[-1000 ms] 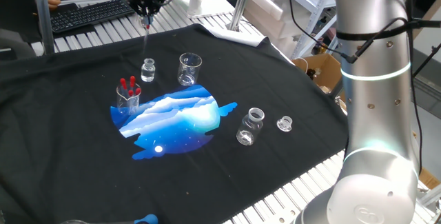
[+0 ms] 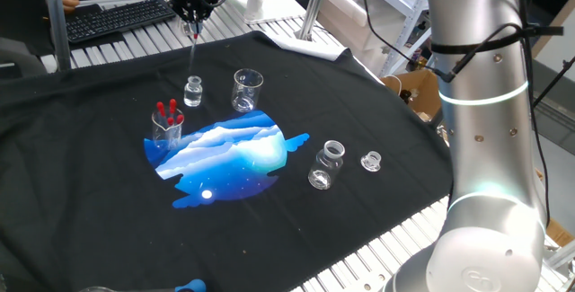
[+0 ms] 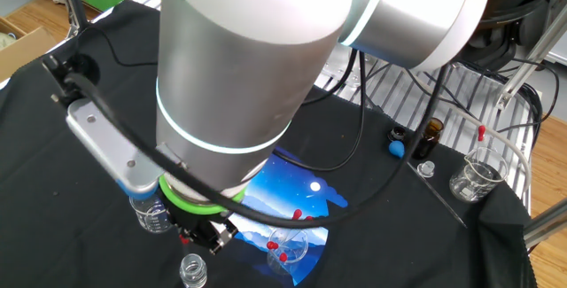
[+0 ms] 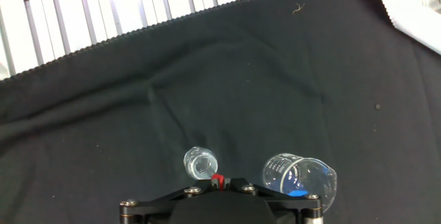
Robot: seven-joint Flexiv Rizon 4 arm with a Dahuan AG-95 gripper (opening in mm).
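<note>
In exterior view 1 my gripper [image 2: 195, 28] is at the far edge of the cloth, shut on the red bulb of a thin glass dropper [image 2: 192, 56]. The dropper hangs nearly upright, its tip close to the mouth of a small clear bottle [image 2: 193, 93]; whether it enters the neck cannot be told. In the wrist view the red bulb [image 4: 218, 180] shows between the fingertips, with the small bottle [image 4: 200, 163] just beyond, to the left. A beaker holding several red-topped droppers [image 2: 167, 128] stands nearby. An empty beaker [image 2: 247, 91] is right of the bottle.
A wide-mouthed bottle [image 2: 326, 165] and a glass stopper [image 2: 371, 161] stand right of the blue picture [image 2: 225, 159]. Exterior view 2 shows a brown bottle [image 3: 429, 138] and another beaker [image 3: 478, 175]. The cloth's front left is mostly clear.
My gripper and the dropper's top have shifted very slightly right in exterior view 1. The bottle and beakers have not moved.
</note>
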